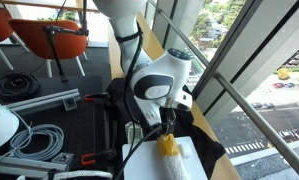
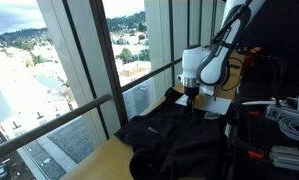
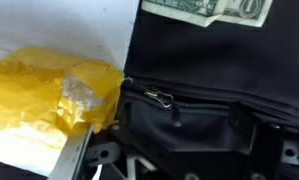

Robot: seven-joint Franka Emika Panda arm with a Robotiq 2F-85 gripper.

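Note:
In the wrist view my gripper is open above a black fabric bag (image 3: 209, 82), its fingers set wide apart with nothing held. A metal zipper pull (image 3: 160, 97) lies on the bag's seam, just beyond the gap between them. Further up, a banknote (image 3: 214, 9) rests on the black fabric, cut off by the top of the view. To the left, partly behind a finger, is a crumpled yellow plastic wrapping (image 3: 51, 92). From outside, the gripper (image 1: 167, 127) appears low over the dark fabric, close to the yellow wrapping (image 1: 169, 146); its fingertips are hard to make out.
A white sheet or board (image 1: 141, 164) lies under the yellow wrapping. Black fabric (image 2: 179, 145) spreads over the table beside the window rail (image 2: 49, 125). Cables (image 1: 39, 140) and a dark cart top stand on the other side.

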